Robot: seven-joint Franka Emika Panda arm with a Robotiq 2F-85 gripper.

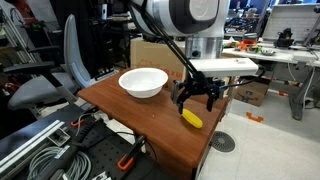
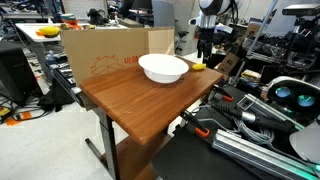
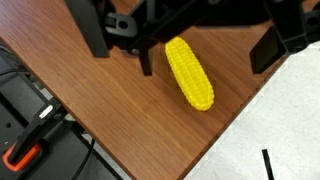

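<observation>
A yellow corn cob [image 1: 191, 118] lies on the wooden table [image 1: 140, 112] close to its right edge. In the wrist view the corn [image 3: 190, 75] stretches diagonally below the space between my fingers, its upper end near the left one. My gripper [image 1: 196, 108] is open and low over the corn, with nothing held. A white bowl [image 1: 143, 82] rests farther back on the table; from the other side, the same bowl [image 2: 163, 68] looks empty as far as its inside shows.
A cardboard screen [image 2: 115, 52] stands along one side of the table. A black cart with cables and an orange-handled clamp [image 1: 131, 153] adjoins the near side. Bare tabletop separates the bowl from the corn.
</observation>
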